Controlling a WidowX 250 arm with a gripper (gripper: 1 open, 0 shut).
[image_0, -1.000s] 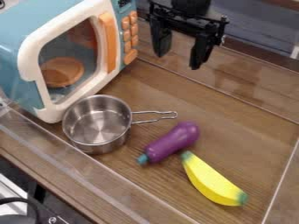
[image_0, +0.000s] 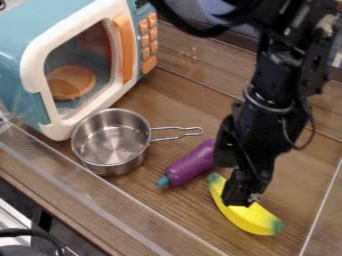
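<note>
The black gripper (image_0: 245, 175) hangs low over a yellow banana (image_0: 249, 215), its open fingers at the banana's upper end and partly covering it. A purple eggplant (image_0: 186, 169) lies just left of the gripper, partly hidden behind it. Whether the fingers touch either toy cannot be told.
A steel saucepan (image_0: 111, 150) with its handle pointing right sits left of the eggplant. A toy microwave (image_0: 52, 119), door opening showing an orange plate (image_0: 71, 81), stands at the back left. The wooden counter is clear behind the eggplant and at the far right.
The gripper has come from the back of the counter forward and down to the banana and eggplant. The toys, pan and microwave look unmoved.
</note>
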